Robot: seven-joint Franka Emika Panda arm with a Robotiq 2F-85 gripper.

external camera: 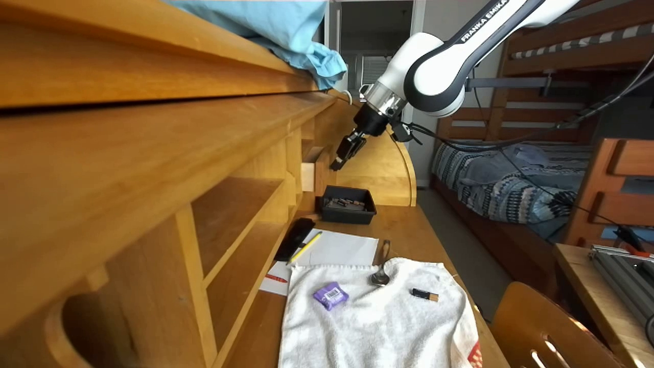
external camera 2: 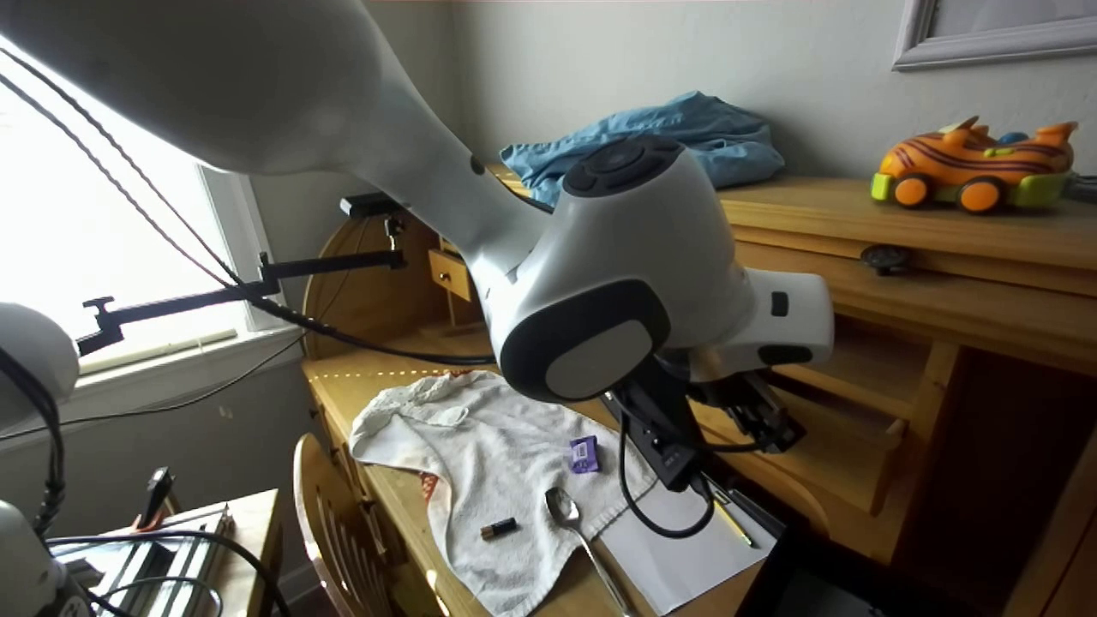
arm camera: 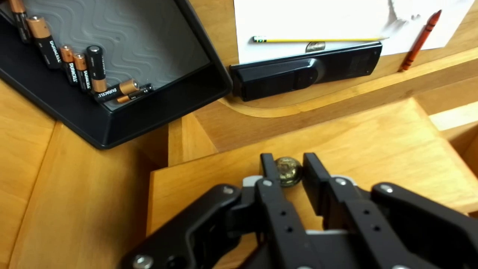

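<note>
A round brass knob (arm camera: 289,172) sits between the two black fingers of my gripper, which is shut on it. The knob belongs to a small wooden drawer (arm camera: 381,145), pulled part way out of the desk hutch. From the first exterior view, the drawer (external camera: 320,173) shows its pale side, and the gripper (external camera: 336,165) is at its front. In the second exterior view the gripper (external camera 2: 783,434) is beside the drawer (external camera 2: 835,442), but the knob cannot be made out there.
Below the drawer stands a black tray (external camera: 348,213) holding several batteries. A black stapler-like object (arm camera: 309,69), a yellow pencil (arm camera: 313,40) and a red crayon (arm camera: 420,40) lie nearby. A purple packet (external camera: 331,295), spoon (external camera: 380,278) and battery (external camera: 424,295) rest on the white towel (external camera: 368,337).
</note>
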